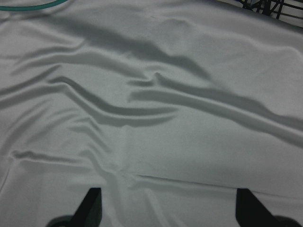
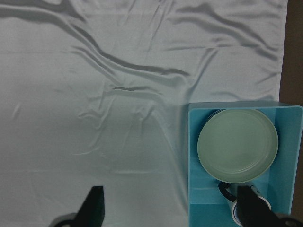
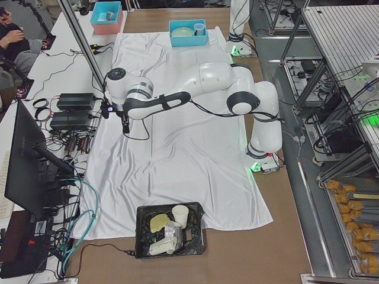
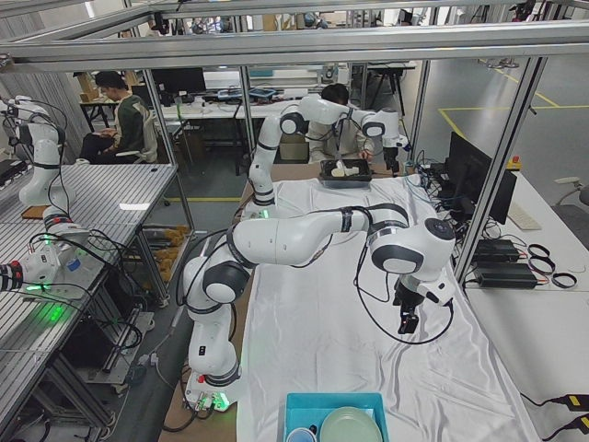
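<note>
A white cloth (image 3: 172,171) covers the table. My left gripper is open over bare, wrinkled cloth, with nothing between its fingers. My right gripper also stands open above cloth, left of a blue bin (image 2: 196,194) in the right wrist view. The bin holds a pale green plate (image 2: 236,144) and a mug (image 2: 234,208), partly hidden by a finger. At the other end of the cloth sits a black tray (image 3: 142,236) with a white cup (image 3: 180,216), a yellowish item (image 3: 159,223) and crumpled packaging (image 3: 172,239).
A monitor (image 3: 26,160), cables and black boxes (image 3: 74,100) crowd one long side of the cloth. A metal frame post (image 3: 83,41) rises on that side. The middle of the cloth is clear of objects beneath the arms.
</note>
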